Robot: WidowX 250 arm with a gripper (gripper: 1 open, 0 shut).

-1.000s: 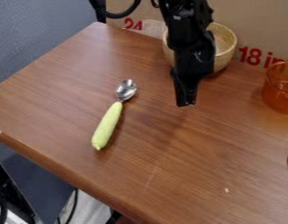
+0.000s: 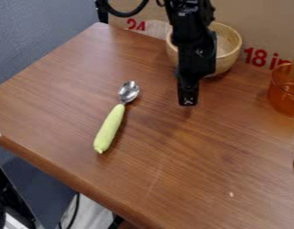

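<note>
My black gripper [image 2: 188, 97] hangs over the back middle of the wooden table [image 2: 185, 179], its tip pointing down in front of a pale wooden bowl [image 2: 229, 46]; its fingers are too dark to tell open from shut. A spoon with a metal head [image 2: 129, 92] and a pale yellow-green handle [image 2: 111, 125] lies to the left of the gripper, apart from it.
An orange translucent cup [image 2: 284, 89] stands at the right edge, with part of a purple object below it. A cardboard box [image 2: 268, 22] is behind the bowl. The front right of the table is clear.
My gripper has shifted very slightly upward and left; the spoon, bowl and cup are unmoved.
</note>
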